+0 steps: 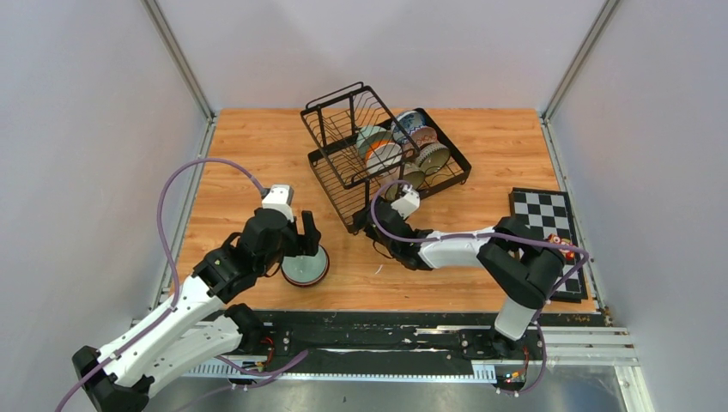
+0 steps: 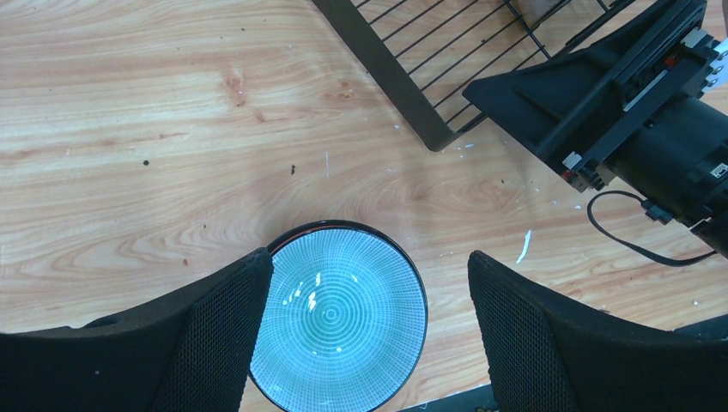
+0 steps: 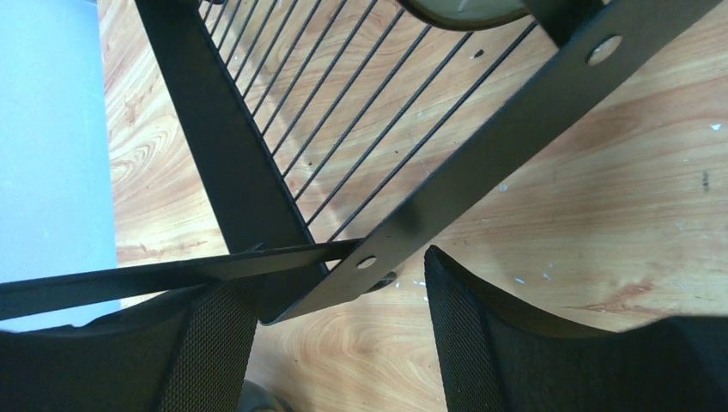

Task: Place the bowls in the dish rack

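A pale green ribbed bowl (image 1: 300, 270) rests on the table, apparently stacked with another dark-rimmed one. My left gripper is open above it, empty, the bowl showing between its fingers in the left wrist view. Several bowls (image 1: 429, 157) stand in the black two-tier dish rack (image 2: 386, 69). My right gripper is open at the rack's near corner, its fingers close around the metal frame (image 3: 481, 159); whether they touch it I cannot tell.
A chessboard (image 1: 536, 219) with a red object on it lies at the right edge. The wooden table (image 1: 240, 154) is clear to the left of the rack.
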